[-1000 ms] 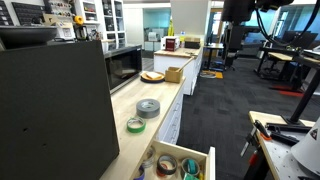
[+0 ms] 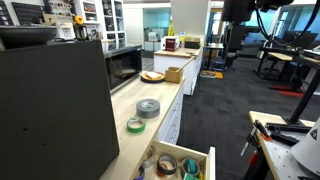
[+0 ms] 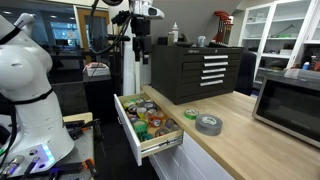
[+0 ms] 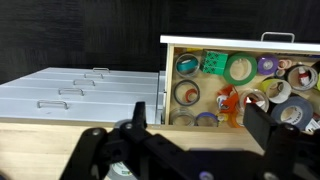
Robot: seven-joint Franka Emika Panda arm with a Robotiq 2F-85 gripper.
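Note:
My gripper hangs high above an open drawer (image 3: pixel 168 142), its two dark fingers spread wide with nothing between them. Rolls of tape in several colours fill the drawer, among them a green roll (image 4: pixel 240 69) and a grey ring (image 4: pixel 186 93). A green box-like piece (image 4: pixel 214 62) lies near the drawer's front, and an orange item (image 4: pixel 229 102) is farther in. On the wooden counter (image 3: pixel 235 120) rest a grey tape roll (image 3: pixel 208 125) and a smaller green roll (image 3: pixel 190 114). Nothing touches the gripper.
A black drawer cabinet (image 3: pixel 200 75) stands on the counter beside the open drawer. Farther along are a microwave (image 2: pixel 124 63), a plate (image 2: pixel 152 77) and a cardboard box (image 2: pixel 174 75). Shut white drawers (image 4: pixel 95 95) line the counter's front. Open floor (image 2: pixel 225 110) lies alongside.

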